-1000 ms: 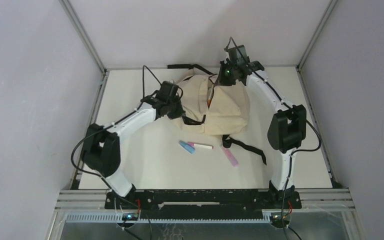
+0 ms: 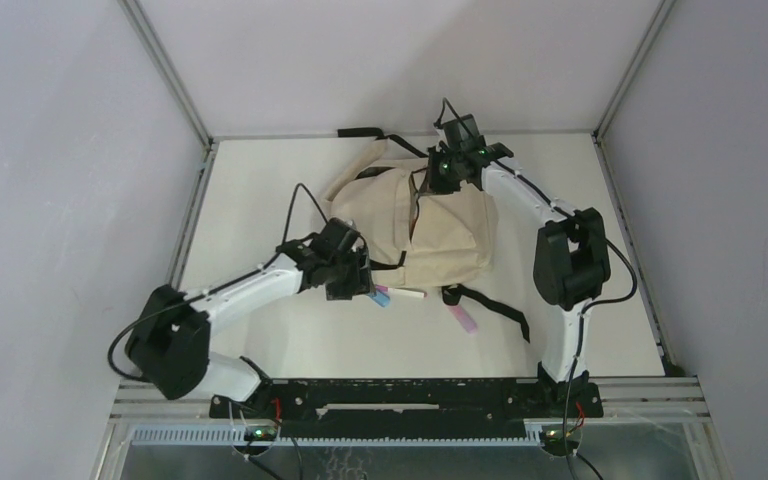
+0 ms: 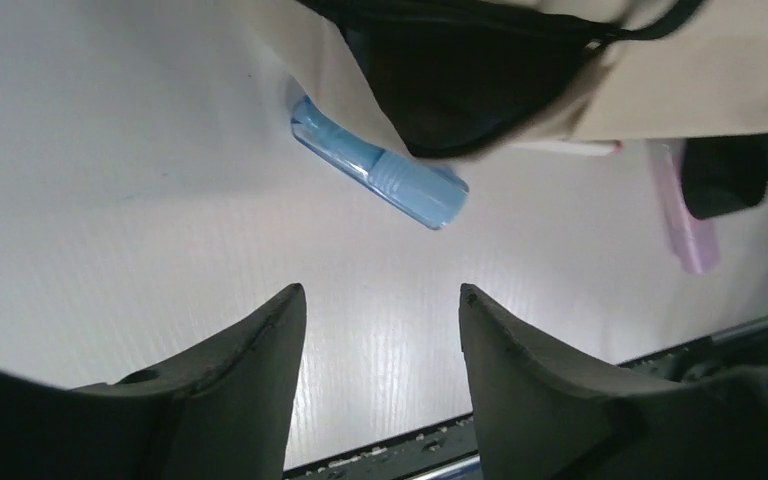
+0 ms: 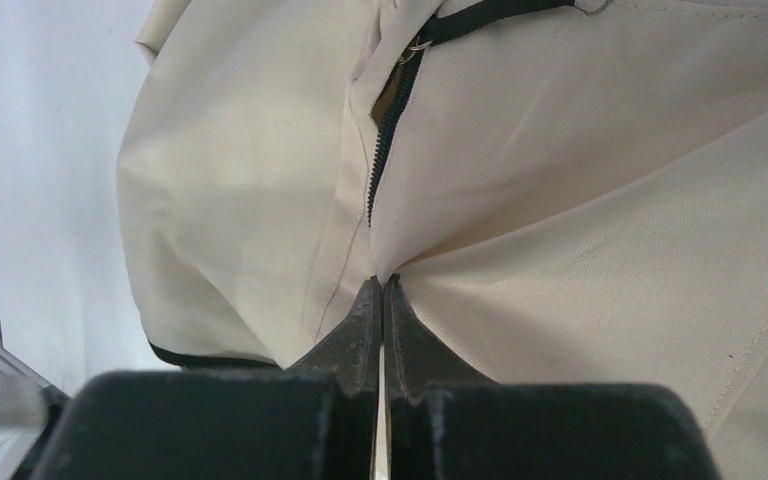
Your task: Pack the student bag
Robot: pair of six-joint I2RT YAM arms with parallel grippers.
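Note:
The beige bag (image 2: 450, 240) lies on the table, its zipped opening (image 2: 416, 210) parted and dark inside. At the bag's far side, my right gripper (image 2: 430, 172) is shut on a fold of its fabric; creases run into the fingertips (image 4: 368, 310) beside the black zipper (image 4: 388, 130). My left gripper stands open and empty over the table, just in front of the bag's left edge. A blue marker (image 3: 410, 185) lies partly under that edge. Close by is a white marker with a pink end (image 2: 407, 293), and a pink one (image 2: 465, 320) lies farther right.
A black strap (image 2: 500, 305) trails from the bag's front right across the table. Another black strap (image 2: 362, 132) reaches the back edge. Bare table (image 2: 400, 350) stretches along the front and left.
My left gripper has moved toward the front, now covering part of the blue marker from above, and its fingers have spread. The right gripper has shifted slightly left and nearer; the bag's front edge came forward.

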